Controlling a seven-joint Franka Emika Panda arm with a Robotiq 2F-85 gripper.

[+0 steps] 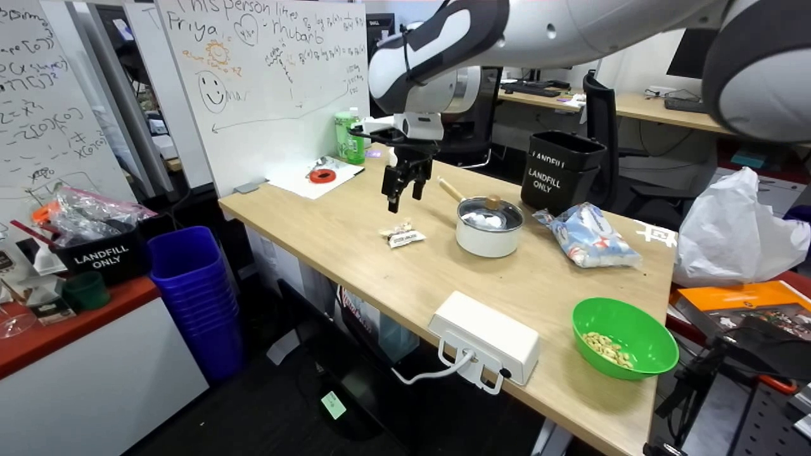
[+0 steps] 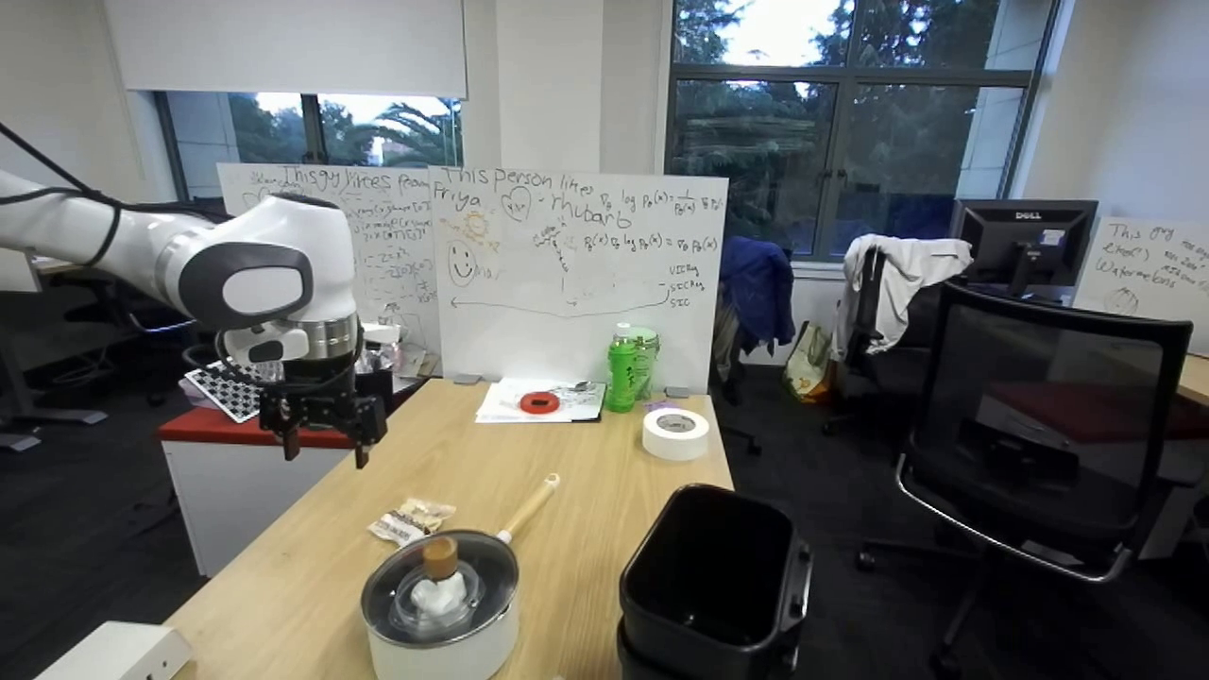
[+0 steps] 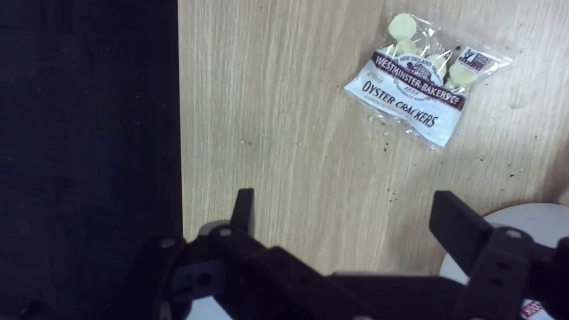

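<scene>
My gripper is open over the table, with nothing between its two spread fingers. A small clear-and-white packet of oyster crackers (image 3: pixel 408 90) lies flat on the wood, apart from the fingers, toward the upper right of the wrist view. In exterior view 1 the same packet (image 1: pixel 403 235) rests below the raised gripper (image 1: pixel 404 199). Beside it stands a white pot (image 1: pixel 486 240) under a glass lid, with white pieces showing inside. A green bowl (image 1: pixel 646 328) at the near right corner holds pale pieces.
Behind the pot are black landfill bins (image 1: pixel 561 171), and to its right is a blue-white bag (image 1: pixel 591 235). A white box (image 1: pixel 486 334) sits on the table's front edge. A tape roll (image 2: pixel 675 434) and green bottle (image 2: pixel 621 372) stand at the far end. Wood around the packet is clear.
</scene>
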